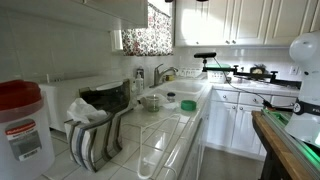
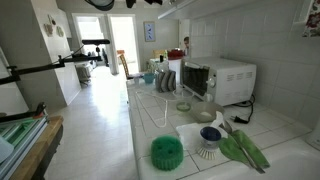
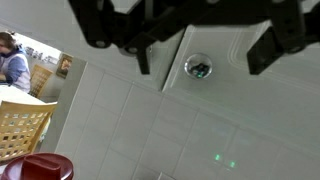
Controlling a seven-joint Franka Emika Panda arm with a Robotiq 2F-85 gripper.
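Note:
In the wrist view my gripper is open, its dark fingers (image 3: 142, 62) spread wide. A round, shiny knob (image 3: 198, 66) on a pale cabinet door (image 3: 235, 85) appears in the gap between them; whether the fingers reach around it cannot be judged. No contact shows. In exterior view 2, part of the dark arm (image 2: 122, 5) crosses the top edge, high over the counter. The fingers are not clear in either exterior view.
On the counter (image 1: 135, 158) stand a red-lidded container (image 1: 25, 130), a striped holder (image 1: 95, 138), a small clear glass jar and a green round item (image 1: 188, 105). A green cloth (image 2: 243, 150) lies by a brush (image 2: 210, 137). White cabinets (image 1: 110, 8) hang overhead.

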